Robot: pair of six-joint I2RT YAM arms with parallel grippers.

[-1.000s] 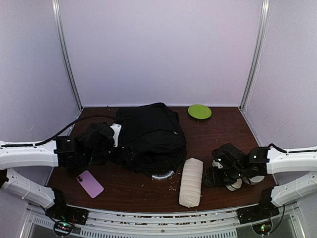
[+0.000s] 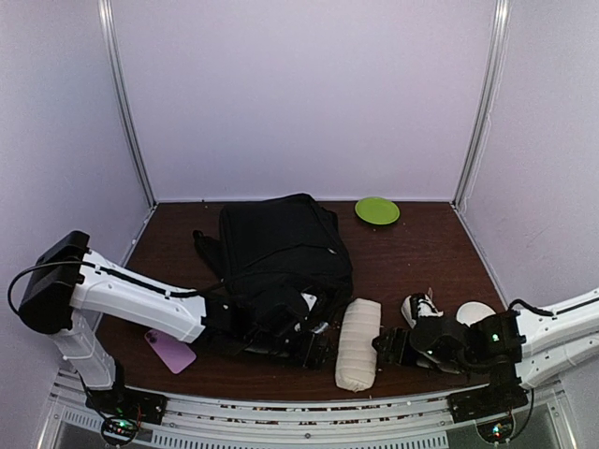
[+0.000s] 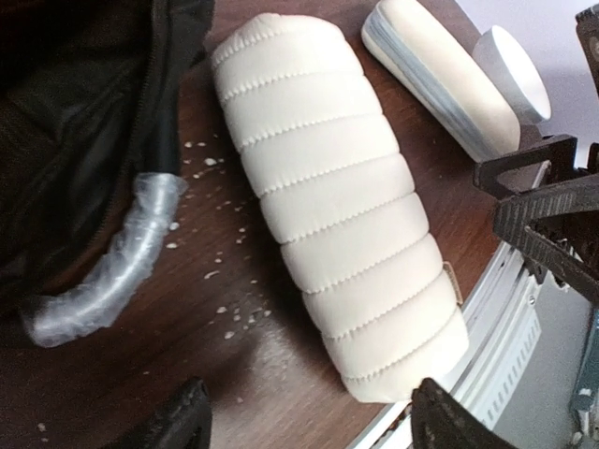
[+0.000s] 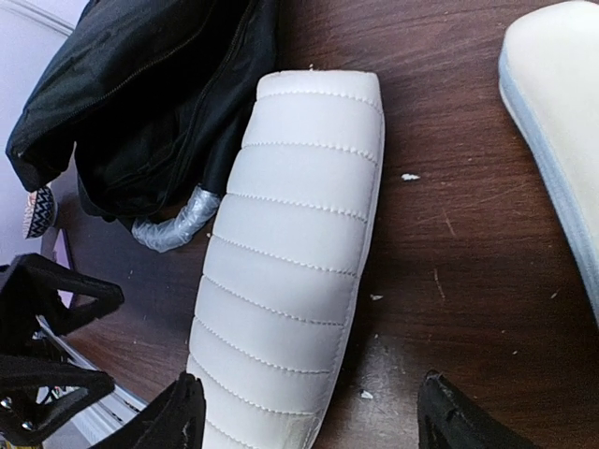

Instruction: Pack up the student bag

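A black bag (image 2: 281, 243) lies on the table, its dark opening and a clear-wrapped tube (image 3: 117, 267) at its edge facing the near side. To the bag's right rests a cream quilted case (image 2: 357, 346), lengthwise on the table. My left gripper (image 2: 318, 350) is at the case's left side, its fingers (image 3: 440, 421) parted with nothing between them. On the other side, close to the case, is my right gripper (image 2: 384, 348); in the right wrist view its fingers (image 4: 182, 412) stand apart, the case's near end beside the left one.
A second cream case with a pale blue band (image 3: 440, 84) and a white bowl (image 3: 513, 75) are at the right, partly behind the right arm. A purple phone (image 2: 170, 350) lies front left; a green plate (image 2: 377, 210) stands at the back. Bare table lies back right.
The left arm has swung right and forward, from beside the bag to the quilted case.
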